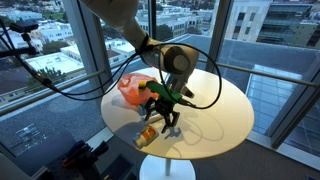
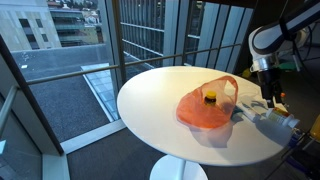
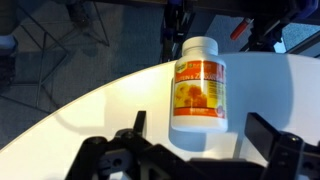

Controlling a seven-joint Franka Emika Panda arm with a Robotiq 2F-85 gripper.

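Observation:
A bottle (image 3: pixel 200 95) with a white cap and an orange and yellow label lies on the round white table (image 3: pixel 80 135), near the edge, in the wrist view. My gripper is open, its fingers (image 3: pixel 130 145) spread to either side of the bottle's base end, nothing gripped. In exterior view 1 the bottle (image 1: pixel 145 136) lies just below and left of my gripper (image 1: pixel 160 122). An orange mesh-like bag (image 2: pixel 203 110) stands on the table, with a yellow-capped item (image 2: pixel 210 97) in or behind it.
A clear or whitish object (image 2: pixel 284 119) lies by the table edge under the arm in exterior view 2. The tabletop's far side (image 1: pixel 225 115) is bare. Tall windows surround the table.

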